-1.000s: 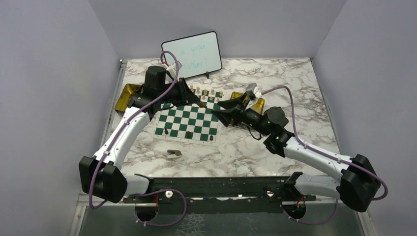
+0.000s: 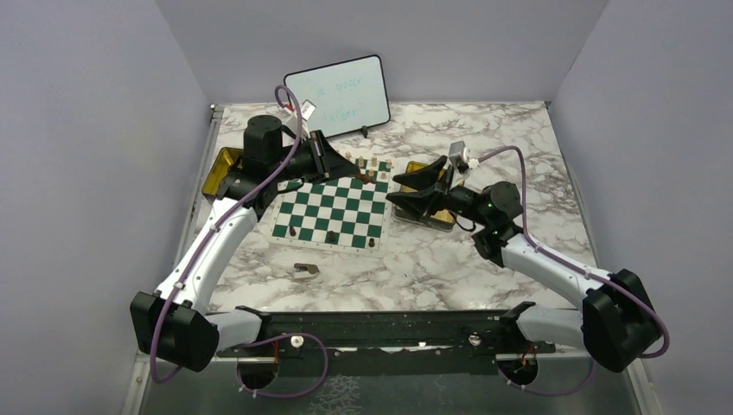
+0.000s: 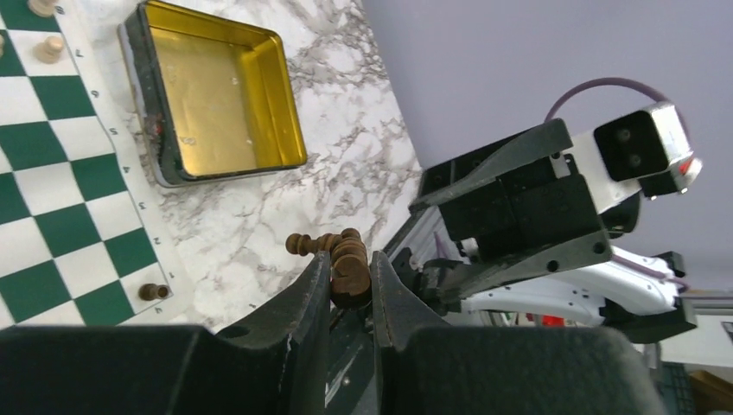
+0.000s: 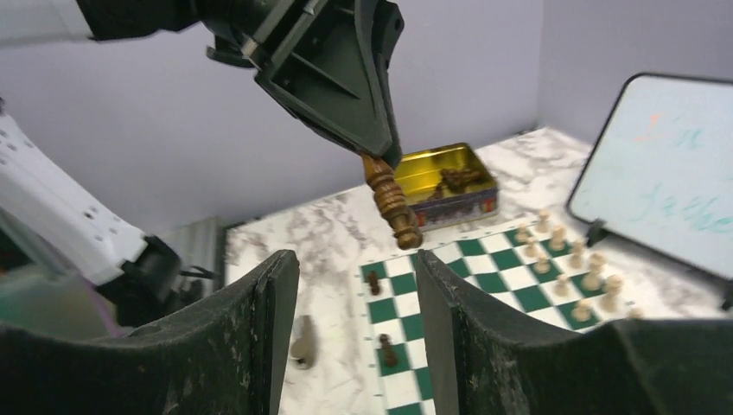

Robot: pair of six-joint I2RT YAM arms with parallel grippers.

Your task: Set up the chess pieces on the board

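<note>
My left gripper (image 2: 354,171) is shut on a brown wooden chess piece (image 4: 390,199), held horizontally in the air above the board's upper right. My right gripper faces it from the right, open, its fingers empty and a short way from the piece. The green-and-white chessboard (image 2: 333,212) lies below; light pieces stand along its back rows, and several dark pieces, such as one (image 3: 149,291) on a corner square, stand near its front.
An empty-looking gold tin (image 3: 216,95) sits right of the board; another tin (image 4: 419,164) with dark pieces is at the left. A whiteboard (image 2: 337,95) stands behind. A small grey object (image 2: 306,271) lies in front.
My right arm has moved slightly to the right. My left gripper, still with the brown piece, has shifted a little to the right.
</note>
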